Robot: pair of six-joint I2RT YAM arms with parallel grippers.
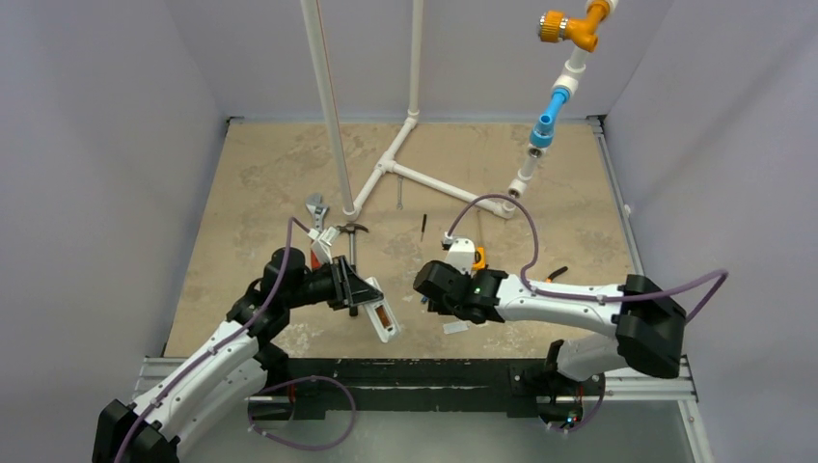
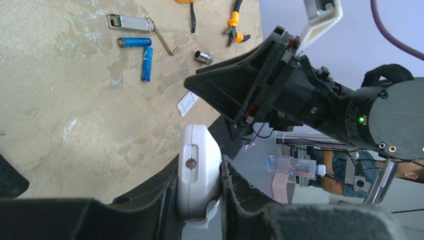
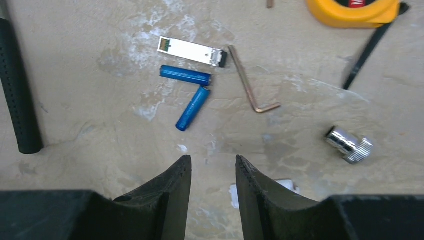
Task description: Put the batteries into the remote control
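Note:
In the left wrist view, my left gripper is shut on the white remote control. From above, the remote shows its open battery bay with coppery contacts. Two blue batteries lie on the board: one battery runs crosswise, the other battery slants away from its end, nearly touching it. A white cover lies partly hidden behind my right gripper, whose fingers stand part open with nothing between them. That gripper hangs above the board, a little short of the batteries. In the top view the right arm hides the batteries almost entirely.
Close to the batteries lie a metal module and a hex key. A metal socket, a tape measure and a hammer handle lie farther out. Pliers rest beyond. Bare board surrounds the batteries' near side.

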